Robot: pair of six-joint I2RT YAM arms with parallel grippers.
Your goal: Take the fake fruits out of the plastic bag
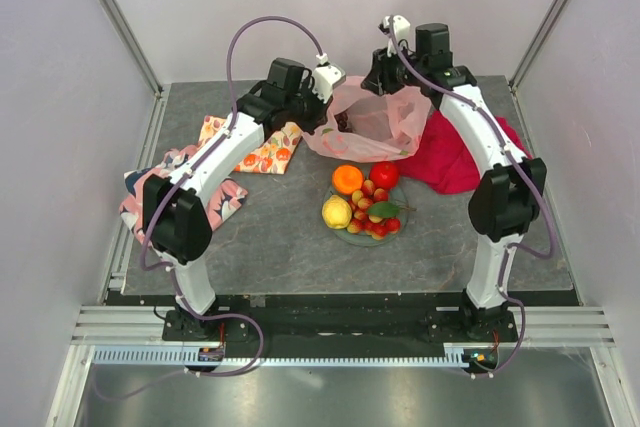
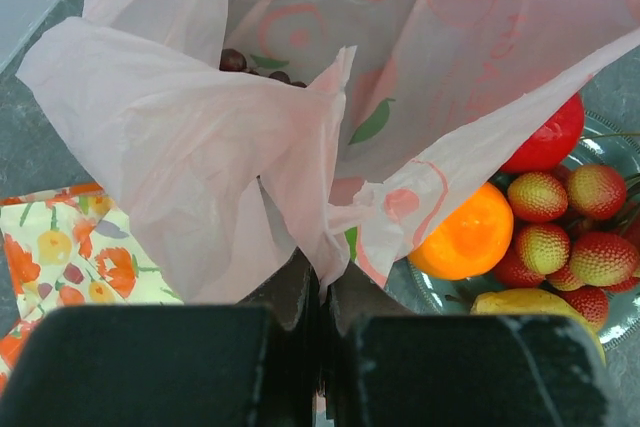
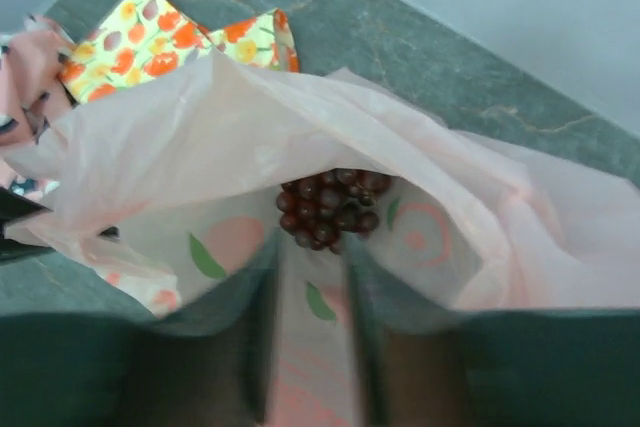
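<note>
The pink plastic bag [image 1: 390, 132] is held up at its left edge by my left gripper, shut on the thin plastic. A bunch of dark red grapes [image 3: 330, 207] lies inside it, seen in the right wrist view. My right gripper [image 1: 380, 72] is above the bag's back right; its blurred fingers stand apart in the right wrist view, with no fruit between them. A glass plate [image 1: 337, 234] in front of the bag holds an orange [image 1: 347, 178], a red apple [image 1: 384, 174], a yellow fruit [image 1: 336, 212] and several lychees [image 2: 537, 196].
A red cloth [image 1: 450, 157] lies at the right, a floral cloth [image 1: 270, 157] and a pink patterned cloth [image 1: 145, 207] at the left. The front corners of the table are clear.
</note>
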